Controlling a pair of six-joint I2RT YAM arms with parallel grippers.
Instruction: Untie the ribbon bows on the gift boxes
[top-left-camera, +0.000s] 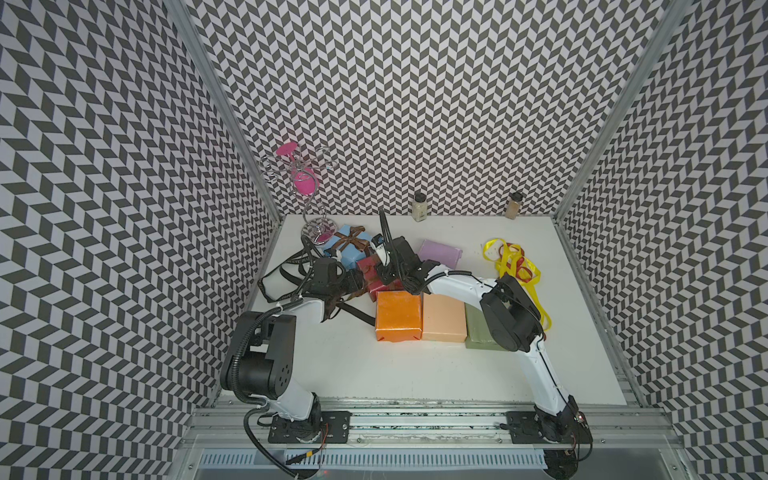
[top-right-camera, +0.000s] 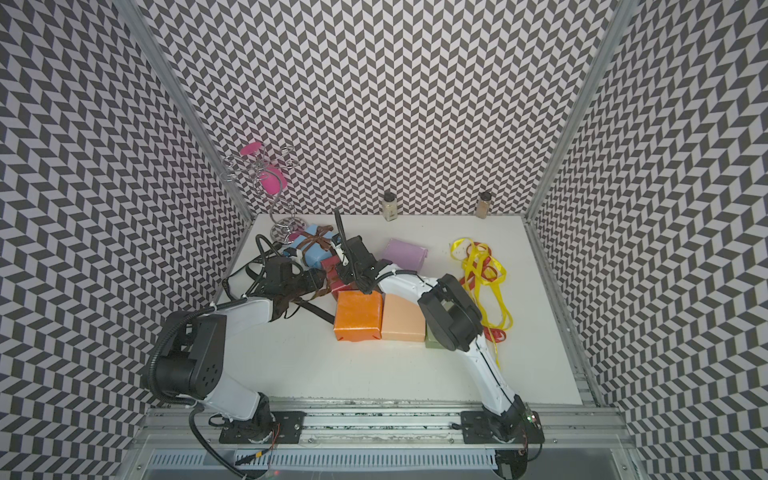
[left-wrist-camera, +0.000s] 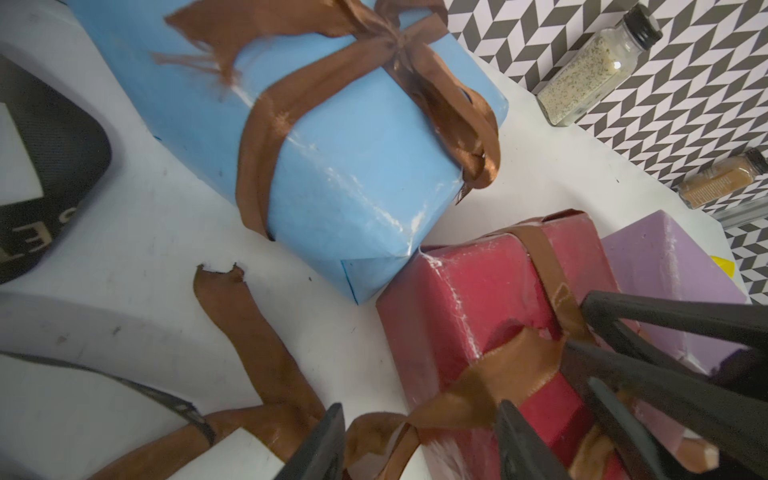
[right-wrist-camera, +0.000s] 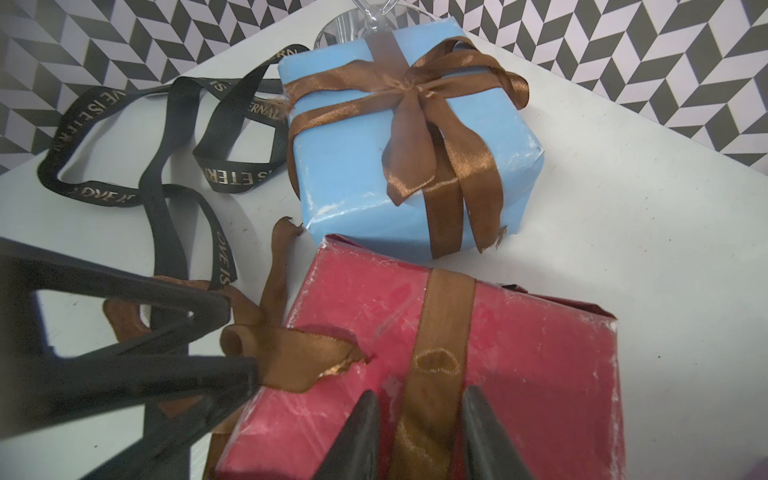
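The red box has a brown ribbon band across its top. No bow shows on it. A loose brown ribbon end reaches over its left edge. My left gripper is at that edge, its fingers apart around the loose ribbon. Over the red box, my right gripper is part open, its fingers apart on either side of the band; whether they touch it I cannot tell. Behind sits the blue box, its brown ribbon bow still tied.
Orange, peach and green boxes stand in front, a purple box behind. Black ribbon lies at left, yellow ribbon at right. A pink-and-wire stand and two jars are at the back.
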